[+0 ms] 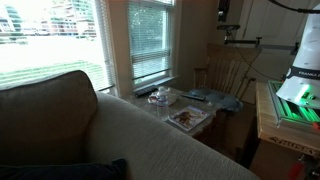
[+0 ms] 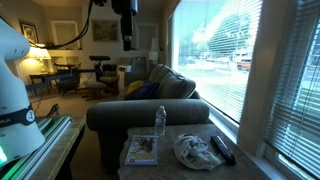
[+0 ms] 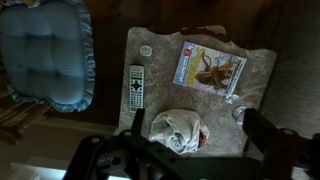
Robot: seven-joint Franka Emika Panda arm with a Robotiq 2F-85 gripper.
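My gripper hangs high over a small table (image 3: 155, 78), with its dark fingers spread at the lower left and lower right of the wrist view. Nothing shows between them. On the table lie a magazine (image 3: 209, 68) with a colourful cover, a light-coloured remote (image 3: 136, 87) and a crumpled white cloth or bag (image 3: 178, 130). A clear bottle (image 3: 239, 114) is seen from above near the right finger; in the second exterior view the bottle (image 2: 160, 121) stands upright behind the magazine (image 2: 142, 149). The white bundle (image 2: 196, 152) lies between magazine and remote (image 2: 222, 150).
A sofa (image 1: 150, 140) borders the table on one side, and the window (image 2: 213, 55) is on another. A chair with a blue-grey cushion (image 3: 42, 55) stands close by. The robot's own wooden stand (image 1: 275, 125) is at the right.
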